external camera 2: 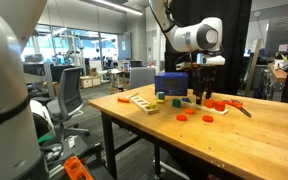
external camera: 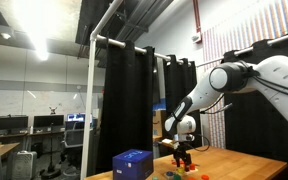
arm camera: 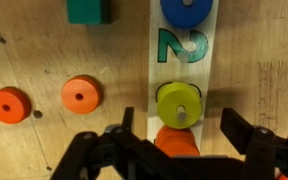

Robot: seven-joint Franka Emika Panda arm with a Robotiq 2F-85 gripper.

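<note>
In the wrist view my gripper has its two dark fingers spread, one either side of a light wooden strip. On the strip sit a yellow-green ring point(arm camera: 179, 104), an orange piece point(arm camera: 177, 141) beside it, and a blue ring point(arm camera: 186, 12) at the far end, with a green figure 2 point(arm camera: 182, 46) between. The fingers stand apart from the yellow-green ring, with nothing held. In the second exterior view the gripper point(external camera 2: 201, 95) is low over the table among the coloured pieces.
Loose orange discs point(arm camera: 82, 94) and a red-orange disc point(arm camera: 9, 104) lie left of the strip, near a green block point(arm camera: 88, 10). A blue box point(external camera: 133, 164) stands on the table. The wooden table point(external camera 2: 249, 130) is clear towards its near right.
</note>
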